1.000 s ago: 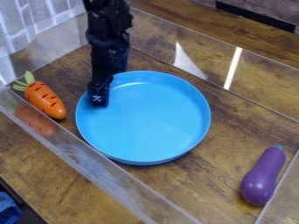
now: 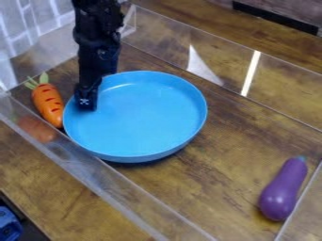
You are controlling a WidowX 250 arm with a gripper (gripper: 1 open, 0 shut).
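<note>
My dark gripper (image 2: 88, 91) comes down from the top left onto the left rim of a blue round plate (image 2: 138, 118); whether its fingers are open or shut on the rim is unclear. An orange toy carrot (image 2: 47, 99) with a green top lies just left of the plate. A purple toy eggplant (image 2: 283, 188) lies at the right front.
Clear plastic walls (image 2: 126, 193) edge the wooden work surface (image 2: 214, 179). Bare wood shows between the plate and the eggplant. A blue object sits at the bottom left corner, outside the wall.
My gripper and the blue plate have moved left together, bringing the plate closer to the carrot. The eggplant has stayed in place.
</note>
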